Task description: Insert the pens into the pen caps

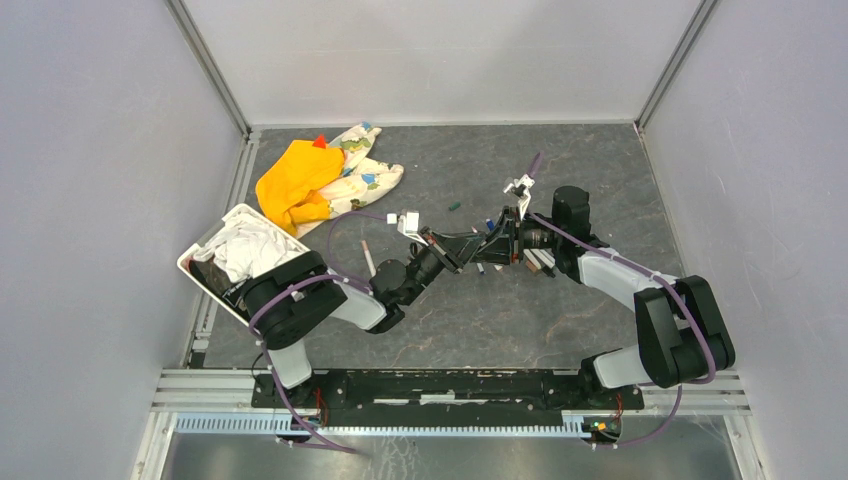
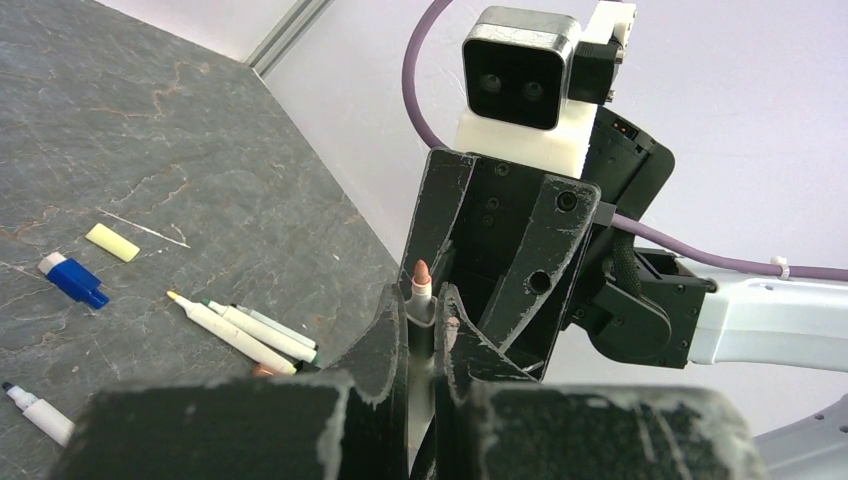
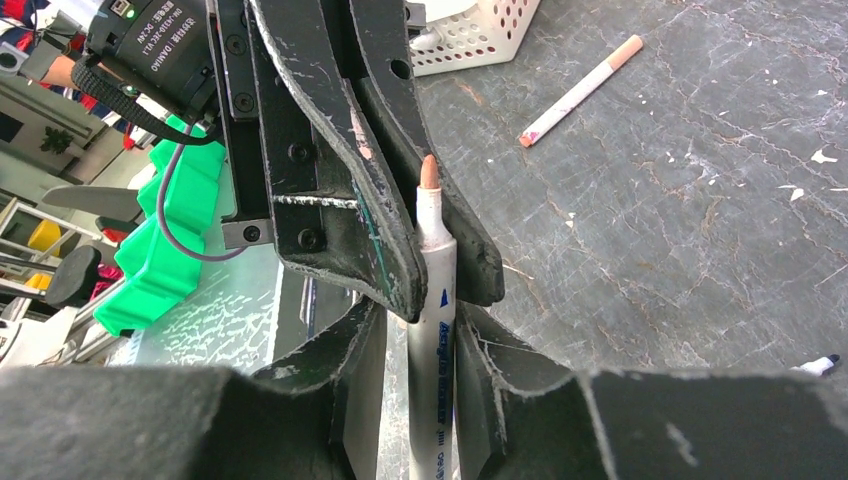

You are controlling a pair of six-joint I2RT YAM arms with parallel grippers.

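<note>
In the left wrist view, a white pen with an orange-brown tip point(image 2: 421, 274) stands upright, tip up, and my left gripper is shut on it. The right wrist view shows the same white pen point(image 3: 432, 350) between the left gripper's dark fingers. Lower down, it passes between the fingers of my right gripper, which stands part open with a slim gap at the pen's left side. No cap shows on the tip. Several more white pens point(image 2: 240, 335) lie on the table, along with a pale yellow cap point(image 2: 112, 242) and a blue cap point(image 2: 73, 279).
A white basket point(image 1: 236, 212) with cloth sits at the left, and yellow and patterned cloth point(image 1: 303, 182) behind it. One pen point(image 1: 368, 257) lies near the left arm, a small green piece point(image 1: 455, 206) farther back. Bare table spreads before both arms.
</note>
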